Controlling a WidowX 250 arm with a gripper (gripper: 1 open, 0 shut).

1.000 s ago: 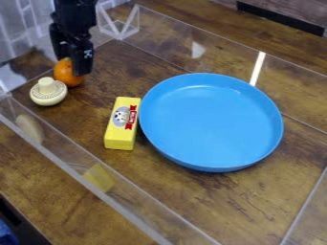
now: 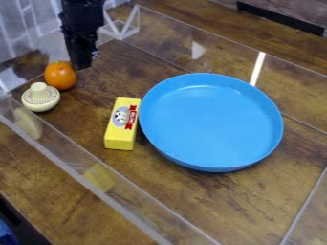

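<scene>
The dark gripper [image 2: 82, 44] hangs at the upper left, above and behind an orange round object [image 2: 59, 75]; its finger state is hard to make out. Just below the orange lies a small cream mushroom-like object [image 2: 40, 100]. A yellow box [image 2: 121, 124] with a printed label lies in the middle left, beside a large blue plate [image 2: 211, 122].
Clear plastic walls edge the wooden work surface [image 2: 192, 201] along the left, front and right. Bare wood lies behind the plate and between the orange and the top of the view.
The gripper has risen away from the orange object, which now sits slightly left of and lower than where it was. The cream object has shifted slightly left.
</scene>
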